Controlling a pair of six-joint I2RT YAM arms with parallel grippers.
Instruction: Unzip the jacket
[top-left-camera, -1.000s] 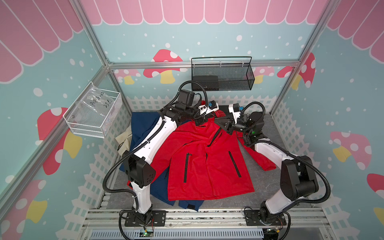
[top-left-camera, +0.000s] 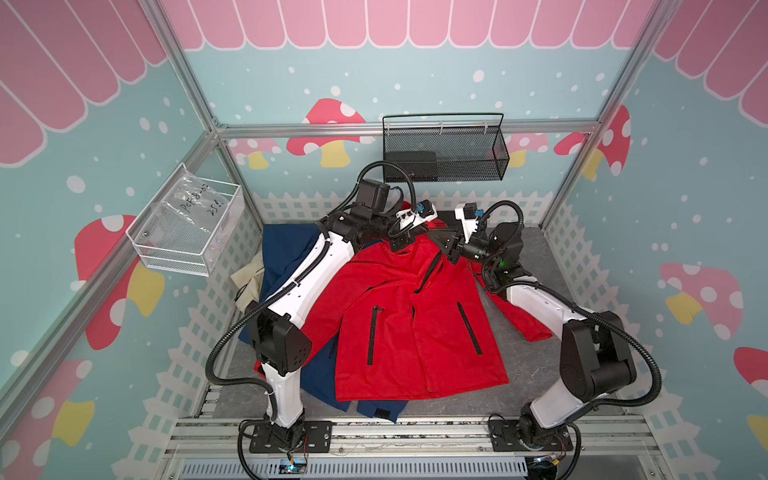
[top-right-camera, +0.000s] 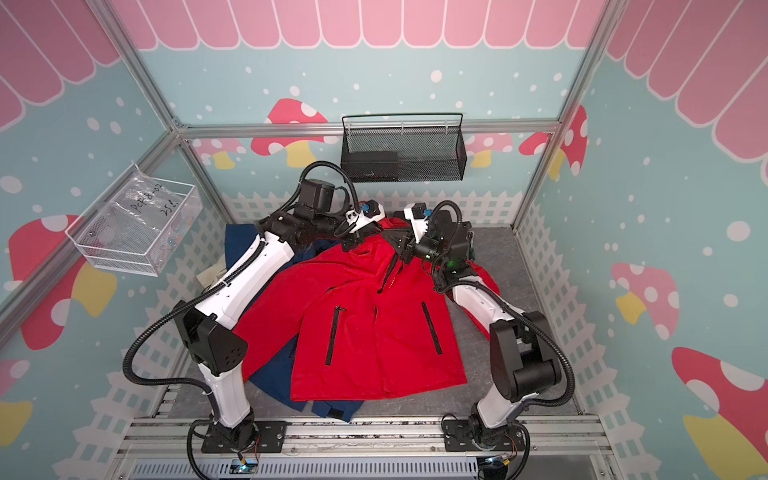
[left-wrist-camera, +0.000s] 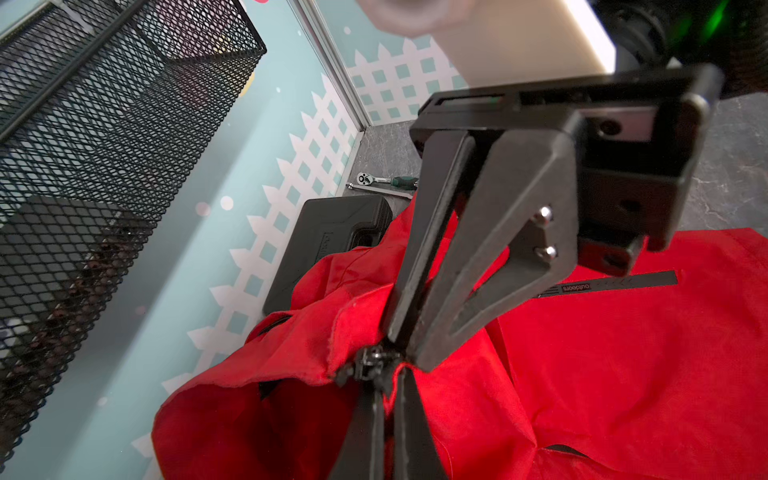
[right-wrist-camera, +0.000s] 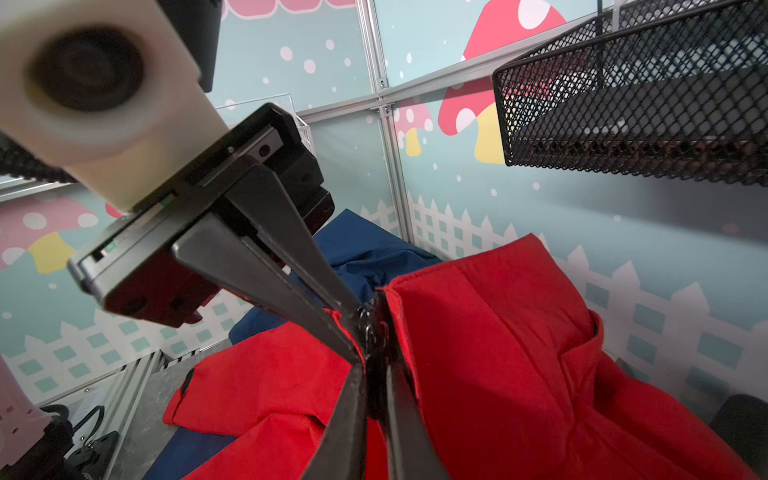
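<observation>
The red jacket (top-left-camera: 416, 352) lies spread on the grey table with its collar at the back. At the collar both grippers meet in the top views, around the black zipper pull (left-wrist-camera: 372, 364). My left gripper is shut on the zipper area, with a strip of red edging at its fingers. My right gripper has its fingertips at the same zipper hardware from the other side, dark metal and tape between them. Its exact grip is partly hidden by the left gripper's fingertips.
Blue garments (top-left-camera: 284, 240) lie under and left of the jacket. A black mesh basket (top-left-camera: 444, 152) hangs on the back wall, above a black case (left-wrist-camera: 312, 240) and tools (left-wrist-camera: 380, 184). A white basket (top-left-camera: 184, 232) hangs on the left.
My right gripper and wrist have shifted slightly leftward toward the left gripper at the collar. The left arm and the jacket look unchanged.
</observation>
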